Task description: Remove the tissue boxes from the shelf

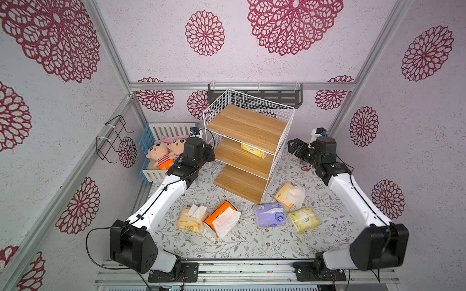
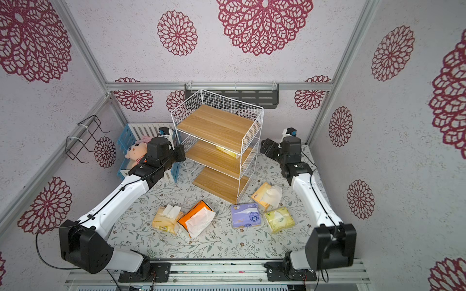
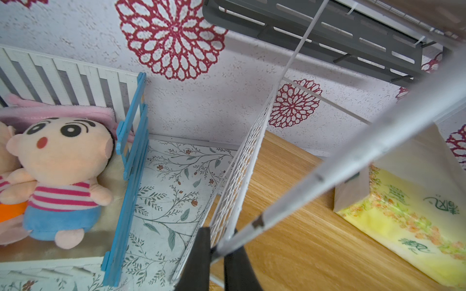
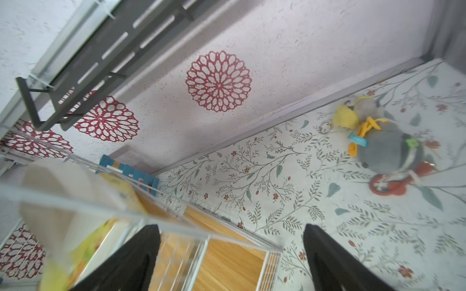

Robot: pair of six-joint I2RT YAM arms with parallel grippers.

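Observation:
My left gripper is shut on the white wire frame (image 3: pixel 286 194) of the shelf, by its left front post. The shelf (image 1: pixel 245 127) has three wooden boards. One yellow tissue box (image 1: pixel 253 149) lies on its middle board, toward the right and partly under the top board; the left wrist view shows the box's printed side (image 3: pixel 403 218). To the right of the shelf, my right gripper is open, with its fingers (image 4: pixel 128 259) apart. The shelf's wire edge passes near its left finger in the right wrist view. No tissue box is between those fingers.
On the table in front lie an orange-white pack (image 1: pixel 223 219), a yellow-orange pack (image 1: pixel 192 220), a purple pack (image 1: pixel 270 215), an orange pack (image 1: pixel 286 193) and a green-yellow pack (image 1: pixel 304 219). A crib with dolls (image 1: pixel 157 154) stands left; a grey toy (image 4: pixel 388 145) lies at right.

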